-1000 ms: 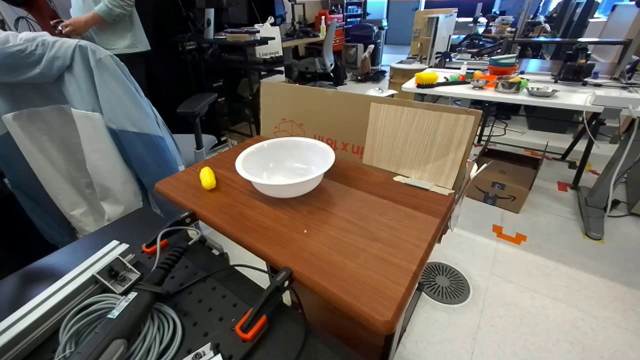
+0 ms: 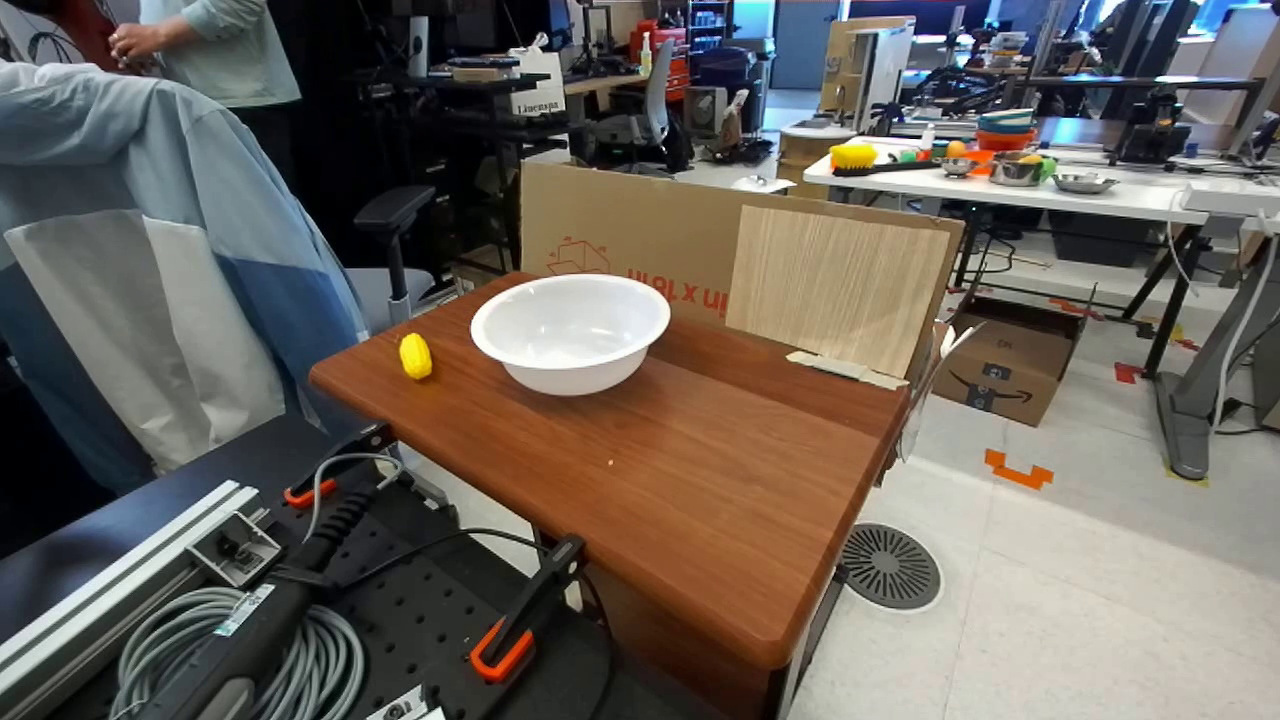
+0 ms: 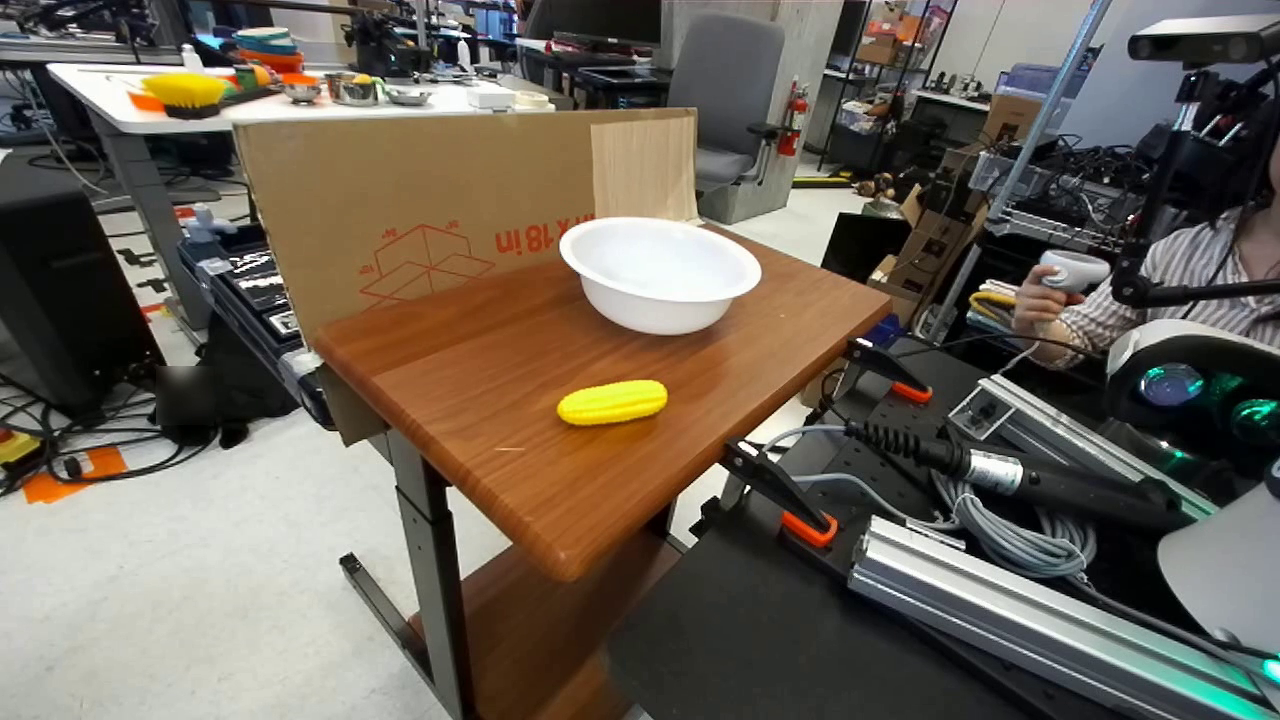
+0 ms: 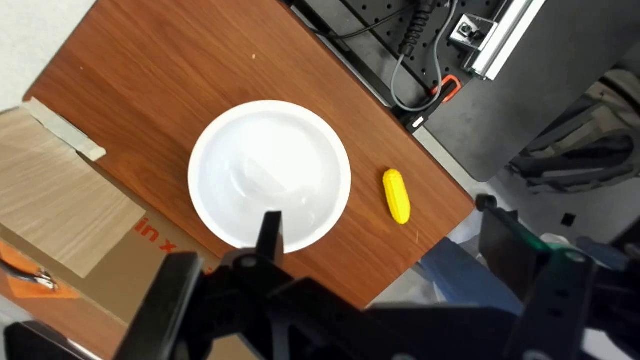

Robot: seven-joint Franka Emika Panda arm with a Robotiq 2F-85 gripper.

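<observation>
A white bowl (image 2: pixel 571 336) stands upright and empty on the brown wooden table (image 2: pixel 708 480). Beside it, apart from the rim, lies a yellow corn-shaped piece (image 3: pixel 612 403), near the table's end. The wrist view looks down on both the bowl (image 4: pixel 270 174) and the corn (image 4: pixel 396 196). My gripper is open along the bottom of that view, its dark fingers (image 4: pixel 273 234) wide apart and nothing held between them. Neither exterior view takes in the gripper.
A cardboard sheet (image 3: pixel 360 216) walls off the table's back edge. Along the front edge sit black clamps with orange tips (image 2: pixel 504 648) and a dark pegboard bench with coiled cable (image 2: pixel 324 654). Much of the tabletop on the side of the bowl away from the corn is bare.
In exterior view 1, the bowl and corn rest in the same places. Only the hand of the person in the background has shifted slightly.
</observation>
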